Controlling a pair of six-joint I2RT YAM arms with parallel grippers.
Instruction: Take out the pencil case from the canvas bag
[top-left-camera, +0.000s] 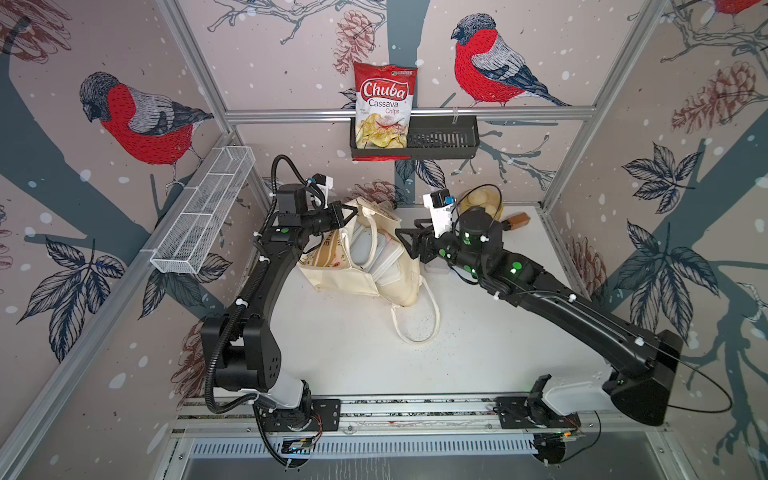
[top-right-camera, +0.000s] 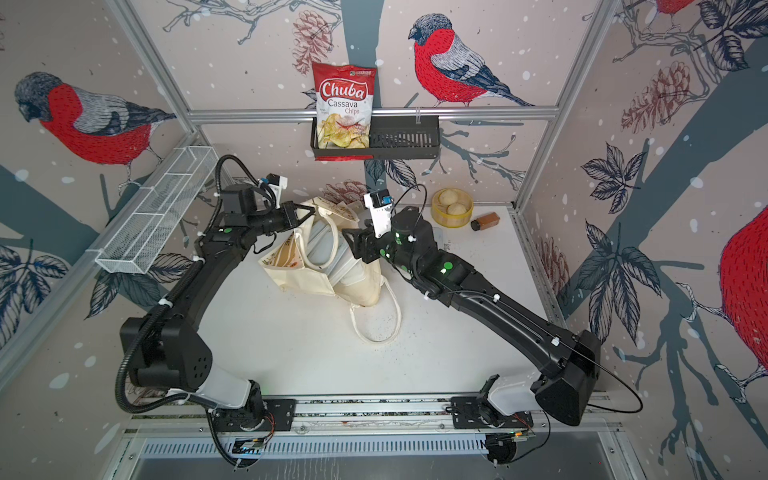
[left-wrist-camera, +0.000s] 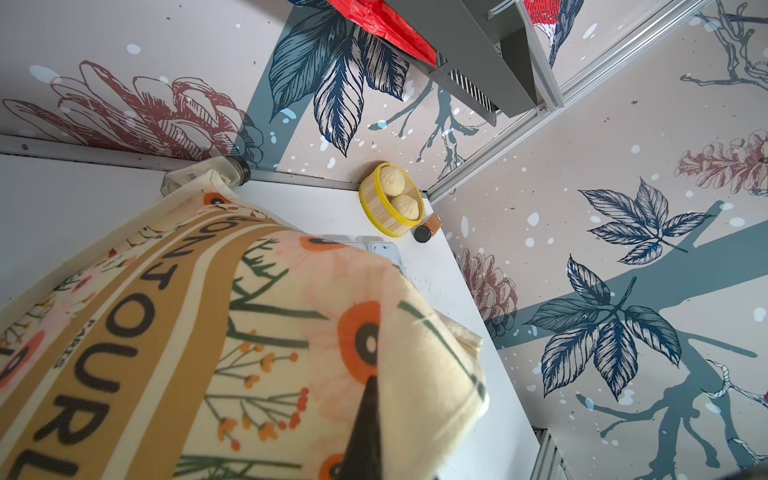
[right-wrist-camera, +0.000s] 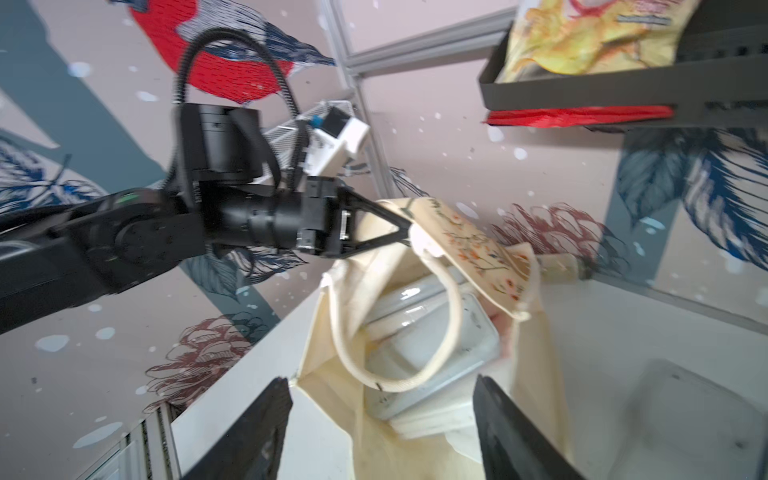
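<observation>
The cream canvas bag (top-left-camera: 336, 279) lies open on the table, a strap trailing forward, with several pale plastic cases (right-wrist-camera: 432, 344) inside. My left gripper (top-left-camera: 349, 211) is shut on the bag's upper edge by the handle; the printed fabric fills the lower left of its wrist view. My right gripper stands open at the bag's right side, facing into the opening, with nothing between its fingers.
A pale case (right-wrist-camera: 688, 424) lies on the table right of the bag. A yellow steamer (top-right-camera: 452, 216) and small brown item (top-right-camera: 485, 221) sit at back right. A shelf (top-left-camera: 440, 148) with chips is on the back wall. The front table is clear.
</observation>
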